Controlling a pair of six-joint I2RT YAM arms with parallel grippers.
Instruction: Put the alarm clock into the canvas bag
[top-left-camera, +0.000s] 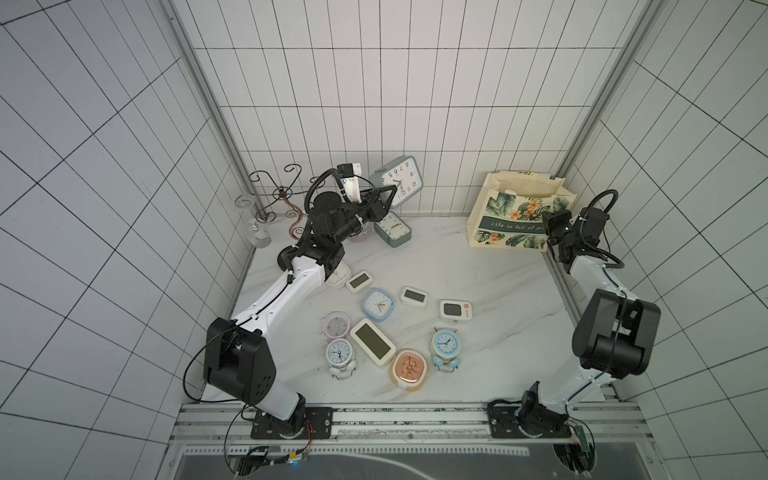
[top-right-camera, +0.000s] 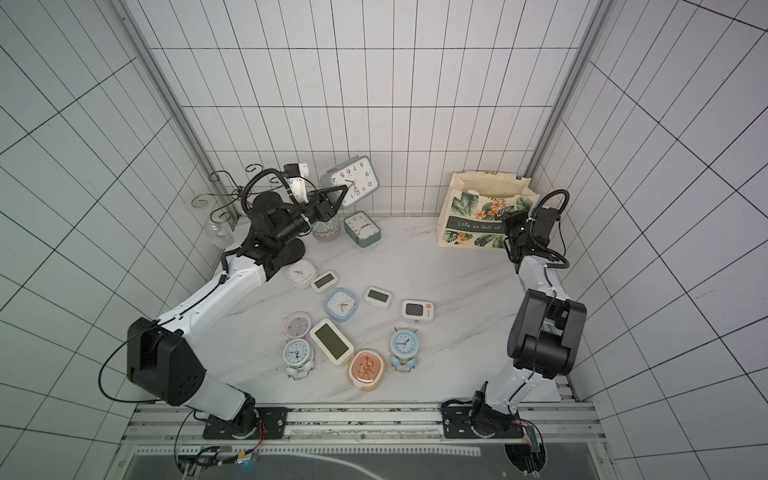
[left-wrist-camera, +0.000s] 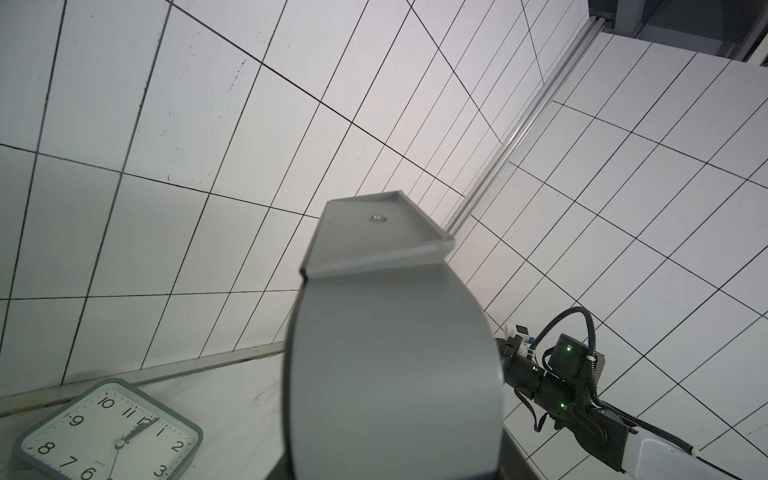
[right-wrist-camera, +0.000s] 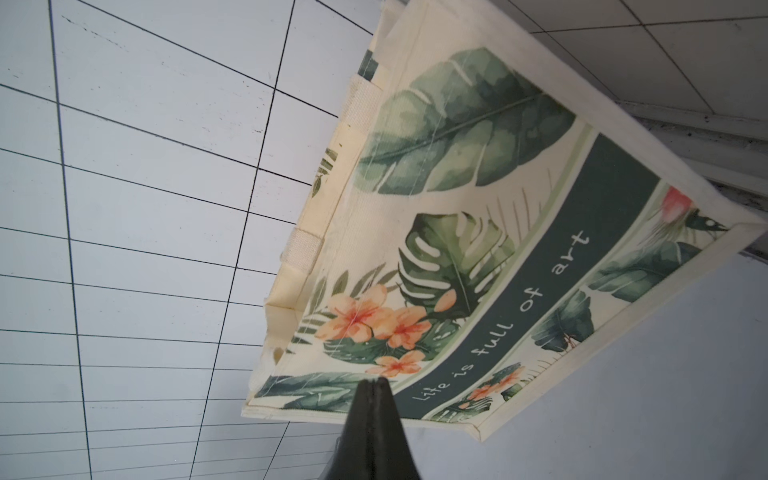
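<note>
A large grey-framed alarm clock (top-left-camera: 402, 177) with a white face hangs tilted above the table at the back. My left gripper (top-left-camera: 389, 197) is shut on it. In the left wrist view the clock's grey body (left-wrist-camera: 392, 352) fills the foreground and hides the fingers. The canvas bag (top-left-camera: 505, 209), cream with leaves and orange flowers, stands upright at the back right, its mouth facing up. My right gripper is shut in front of the bag's printed side, with nothing between its fingers. The bag's rim lies outside those fingers.
A smaller grey-green clock (top-left-camera: 393, 229) sits below the held one. Several other clocks and timers, among them a blue square clock (top-left-camera: 377, 304), cover the front and middle. A scrolled metal stand (top-left-camera: 281, 193) is at the back left. Bare table (top-left-camera: 512, 292) lies before the bag.
</note>
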